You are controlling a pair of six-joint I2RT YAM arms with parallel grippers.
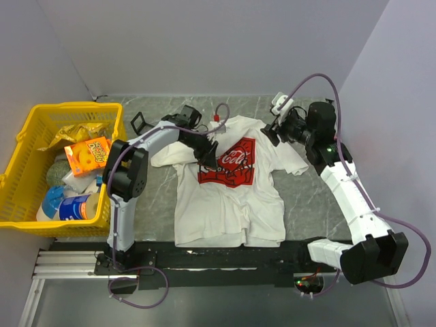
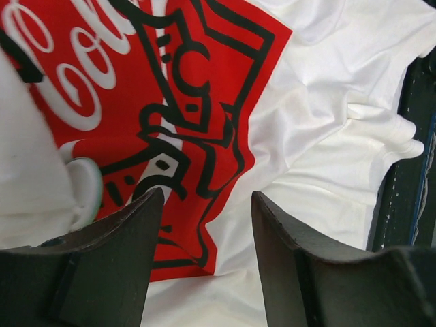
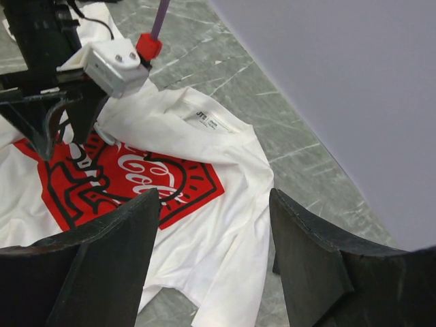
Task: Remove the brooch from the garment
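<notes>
The white garment (image 1: pixel 228 211) lies spread on the table, with a red printed panel (image 1: pixel 236 163) on its chest. No brooch can be made out for certain in any view. Low over the left part of the red panel hangs my left gripper; its fingers are part open and only cloth shows beyond the gap. A pale, blurred fold of cloth (image 2: pixel 41 157) fills the left of that view. My right gripper is above the garment's right shoulder, part open, with nothing between its fingers. In the right wrist view, my left gripper appears over the print.
A yellow basket (image 1: pixel 61 109) stands at the left, holding an orange box (image 1: pixel 88 156) and several other items. Behind the left arm, a small black frame (image 1: pixel 138 124) stands on the grey table (image 1: pixel 157 204). Walls bound the back and right.
</notes>
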